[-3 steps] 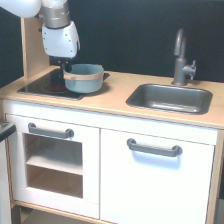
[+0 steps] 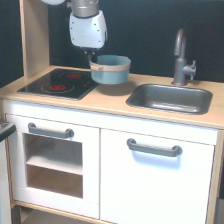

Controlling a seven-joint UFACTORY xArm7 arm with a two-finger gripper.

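A blue-grey pot [image 2: 113,75] is over the wooden counter, to the right of the black cooktop [image 2: 52,86] and left of the sink. Whether its base touches the counter or hangs just above it, I cannot tell. From above left, my gripper [image 2: 94,60] comes down to the pot's near-left side and appears shut on it, at the handle or rim. The fingers are small and dark here, so the exact grip is hard to make out.
A metal sink [image 2: 171,98] with a tall faucet [image 2: 180,58] takes up the right of the counter. Below are a white cabinet door [image 2: 153,184] and an open-fronted oven compartment [image 2: 54,168]. Bare wood [image 2: 112,100] lies between cooktop and sink.
The pot has left the cooktop's right part, travelling right and higher in the view together with my gripper. The cooktop's front area is now uncovered.
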